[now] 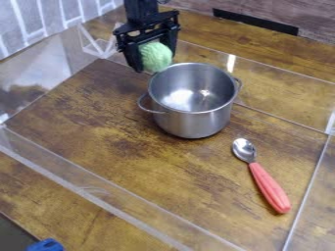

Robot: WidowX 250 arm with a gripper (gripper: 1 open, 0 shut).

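My black gripper (149, 47) is at the top centre, just behind and left of a steel pot (191, 113). It is open by the look of its spread fingers, around a light green textured object (159, 59), which sits just above the pot's back-left rim; whether the fingers touch it is unclear. The pot is empty.
A spoon with a red handle (265, 184) lies to the right on the wooden table (118, 162). Clear barriers border the work area, and a blue item (45, 245) is at the lower left corner. The left and front of the table are clear.
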